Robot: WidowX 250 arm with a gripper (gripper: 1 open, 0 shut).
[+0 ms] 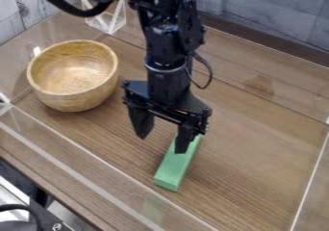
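My black gripper (162, 121) hangs low in the centre, open, its fingers above the upper end of a green block (172, 172) lying lengthwise on the wooden table. The arm hides part of the table behind it. Whether the fingers touch the block cannot be told.
A tan wooden bowl (75, 73) sits at the left. The table (257, 139) is clear to the right. A white wire-like object (106, 15) stands at the back left, and black cables show at the lower left corner.
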